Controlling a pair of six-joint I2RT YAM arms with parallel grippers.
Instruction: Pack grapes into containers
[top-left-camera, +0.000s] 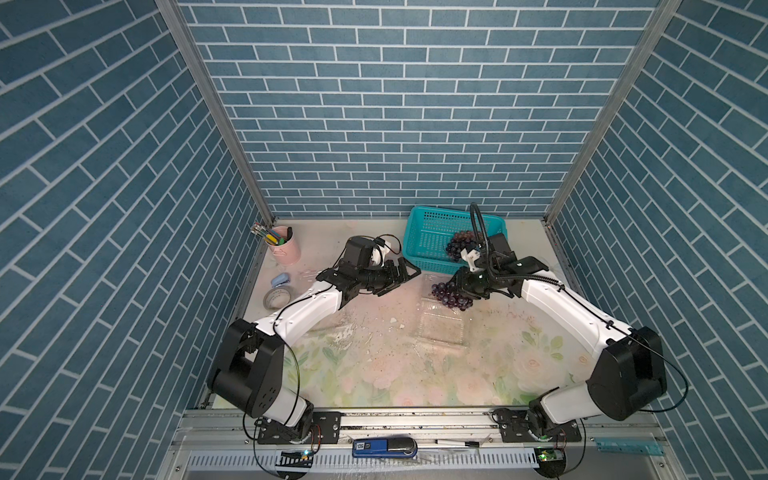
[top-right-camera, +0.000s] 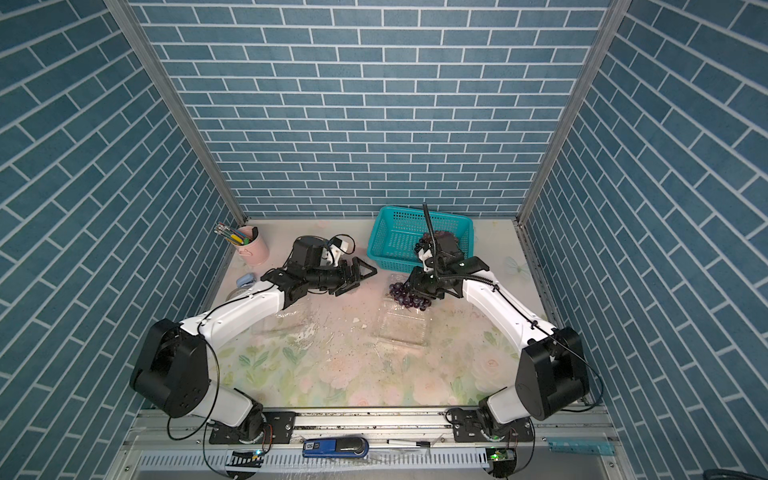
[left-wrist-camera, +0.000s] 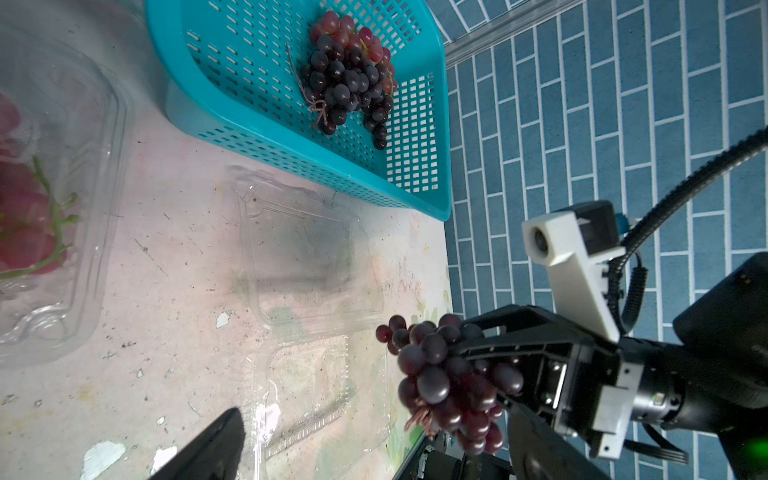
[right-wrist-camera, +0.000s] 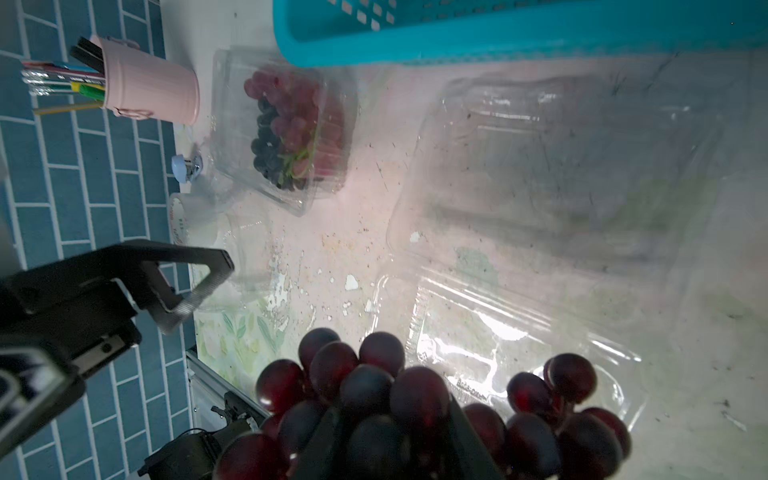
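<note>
A bunch of dark purple grapes (left-wrist-camera: 436, 376) hangs in my right gripper (top-left-camera: 464, 281), which is shut on it above the clear plastic container. That container (top-left-camera: 441, 326) lies unfolded on the table, its two shallow halves side by side in the left wrist view. My left gripper (top-left-camera: 408, 272) stands open and empty, left of the grapes. More dark and red grapes (left-wrist-camera: 344, 72) lie in the teal basket (left-wrist-camera: 232, 136) behind. Another clear container (right-wrist-camera: 320, 120), holding red and dark grapes, sits to the left, mostly hidden under my left arm in the top views.
At the back left stands a pink pen cup (top-left-camera: 285, 249), with a roll of tape (top-left-camera: 278, 298) in front of it. The table's front middle (top-left-camera: 384, 368) is free.
</note>
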